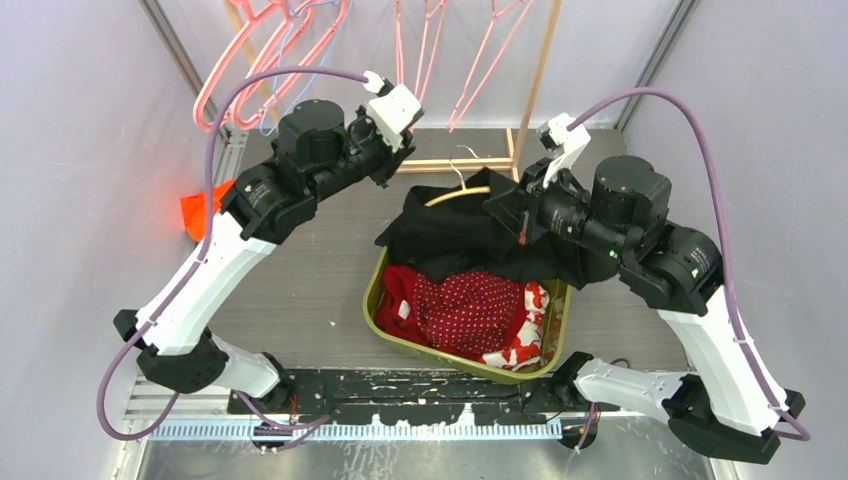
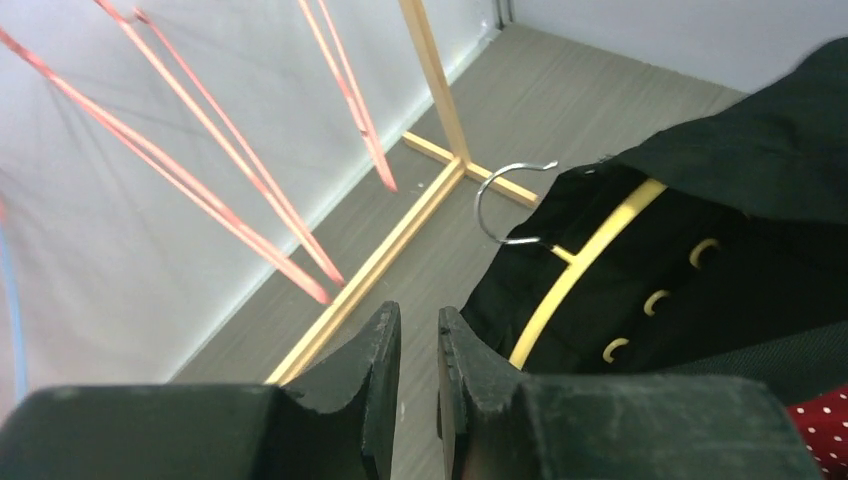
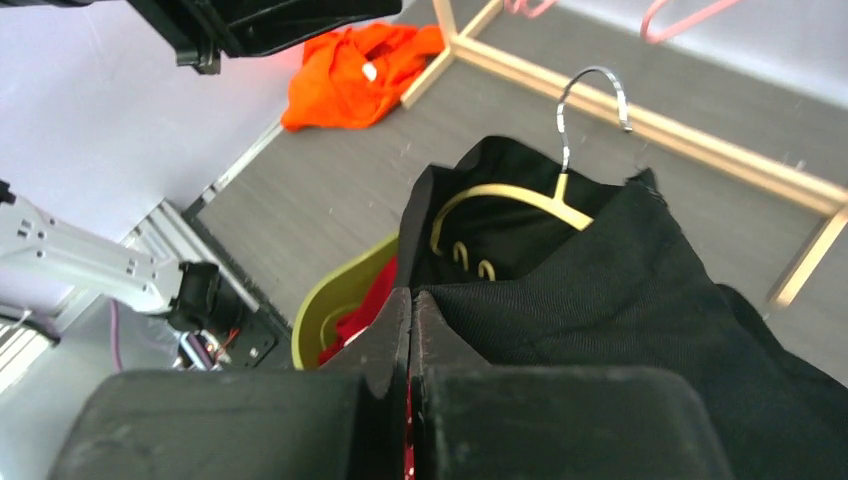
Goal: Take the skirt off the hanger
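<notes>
The black skirt drapes over the olive basket of red clothes, with the yellow hanger inside its upper part, hook sticking out toward the rack. My left gripper is above and left of it, fingertips a little apart with nothing between them. My right gripper is shut at the skirt's folded edge; whether cloth is between its fingertips is hard to tell.
A wooden rack holding pink hangers stands at the back. An orange cloth lies at the back left. Grey floor is clear left of the basket.
</notes>
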